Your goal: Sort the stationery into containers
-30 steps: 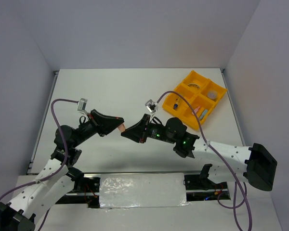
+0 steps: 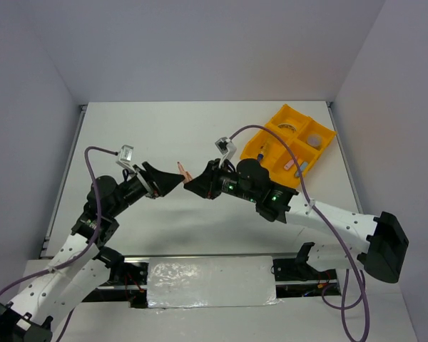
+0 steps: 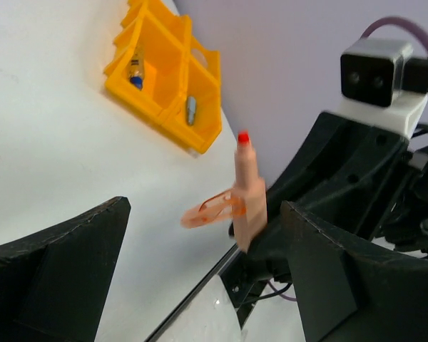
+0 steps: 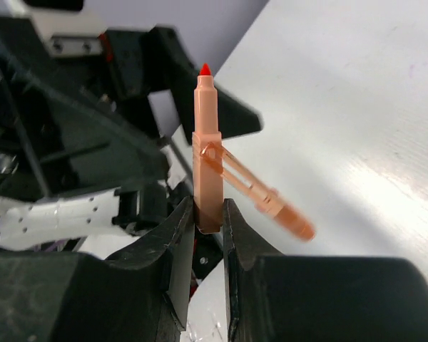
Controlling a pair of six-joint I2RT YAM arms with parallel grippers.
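A pale orange marker with a red tip (image 4: 207,178) stands upright in my right gripper, which is shut on it at the middle of the table; an orange clip-like piece (image 3: 207,212), perhaps part of it, juts sideways from it. My left gripper faces it from the left, open, its fingers either side of the view and apart from the marker. The orange compartment container (image 2: 271,165) at the back right holds several items, among them a blue-ended piece (image 3: 136,68) and a grey piece (image 3: 191,108).
The white table (image 2: 128,121) is clear apart from the container and the arms. Grey walls stand at back and sides; a metal rail runs along the front edge.
My left gripper has drawn slightly away from the marker and its fingers are now apart from it. My right gripper has risen or shifted slightly, still with the marker, which shows more.
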